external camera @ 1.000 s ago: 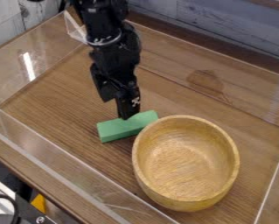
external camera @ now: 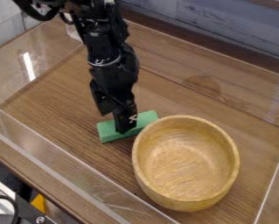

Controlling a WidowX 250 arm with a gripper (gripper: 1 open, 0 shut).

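A green rectangular block [external camera: 112, 130] lies on the wooden table, just left of a large tan bowl [external camera: 186, 162]. My black gripper [external camera: 118, 119] has come down right over the block, its fingertips at or very near the block's upper surface. Whether anything is between the fingers is hard to tell, as the dark fingers overlap one another in view.
The wide bowl takes up the lower right. Bare table [external camera: 48, 114] lies to the left and behind. A white object [external camera: 73, 26] stands at the far back left, and a raised wall runs along the back.
My gripper has moved down and slightly toward the camera, from above and behind the green block onto it. The block and bowl look unmoved.
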